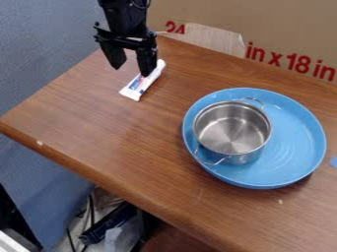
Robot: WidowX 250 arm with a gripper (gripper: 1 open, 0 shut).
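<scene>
My black gripper hangs over the back left of the wooden table, just above and left of a white tube with a small coloured label, lying diagonally. Its fingers are open. To the right, a steel pot with wire handles stands on a blue plate.
Cardboard printed with red size markings stands behind the table. The table's left edge drops toward cables and clutter on the floor. The middle and front left of the wooden table are clear.
</scene>
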